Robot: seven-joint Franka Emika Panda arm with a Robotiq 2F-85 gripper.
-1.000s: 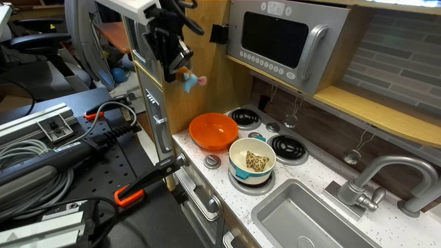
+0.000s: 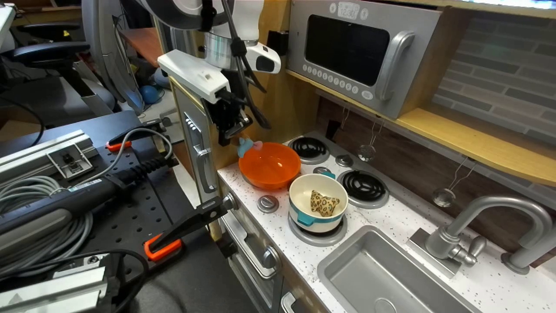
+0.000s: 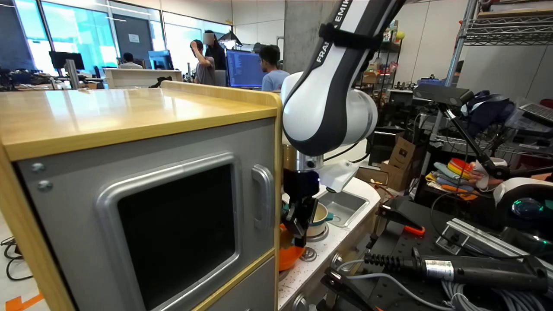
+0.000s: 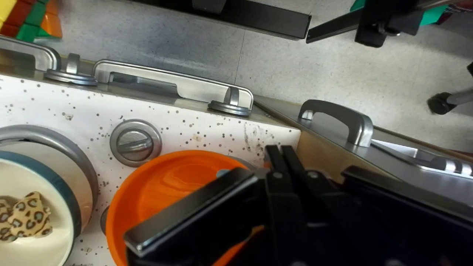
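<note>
A small soft toy with blue and pink parts [image 2: 243, 148] hangs at the fingertips of my gripper [image 2: 232, 136], over the left rim of the orange bowl [image 2: 273, 167]. In the wrist view the gripper has its fingers close together, and only a blue bit of the toy [image 4: 222, 172] shows past them; the pinched part is mostly hidden. The bowl stands on the front-left burner. Beside it, a cream pot with a teal rim [image 2: 302, 185] holds a leopard-print soft toy [image 2: 324, 203].
The wooden side wall [image 2: 292, 99] rises close behind the gripper. A microwave [image 2: 346, 47] overhangs the stove, and a grey sink [image 2: 385, 271] with a faucet [image 2: 490, 208] lies to the right. A stove knob [image 2: 268, 204] sits at the front of the counter.
My gripper has come down with the blue and pink toy, from high beside the wooden wall to the bowl's left rim. Bowl, pot and leopard-print toy have stayed in place.
</note>
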